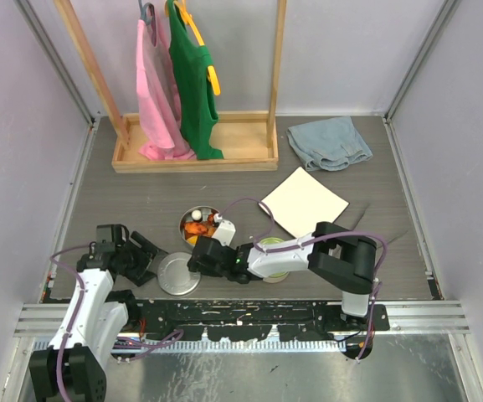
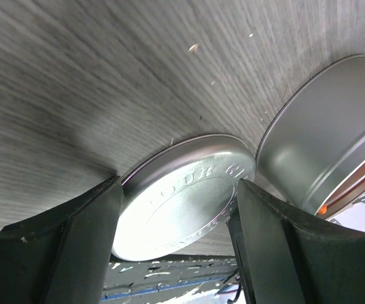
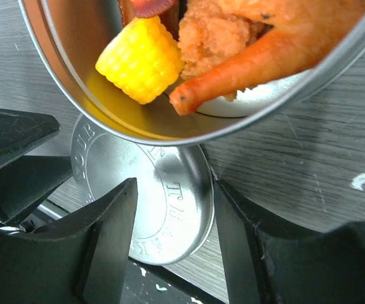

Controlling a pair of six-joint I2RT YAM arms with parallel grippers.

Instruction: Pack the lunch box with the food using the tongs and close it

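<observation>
A round silver lid (image 1: 178, 274) lies near the table's front edge, between my two grippers. My left gripper stands open at its left side, and part of the lid shows between the parted fingers. On the opposite side is my right gripper, also open, one finger (image 3: 223, 209) close against the lid's rim; whether it touches, I cannot tell. Just behind the lid stands the round metal lunch box (image 3: 81, 104), uncovered. Inside it are a corn piece (image 3: 141, 60), an orange drumstick (image 3: 245, 73) and other food.
A green round item (image 1: 276, 243) is partly hidden under the right arm. A cream sheet (image 1: 304, 203) and folded jeans (image 1: 329, 142) lie farther back on the right. Behind stands a wooden rack (image 1: 195, 165) with hanging clothes. The table's left back part is taken up by the wooden rack.
</observation>
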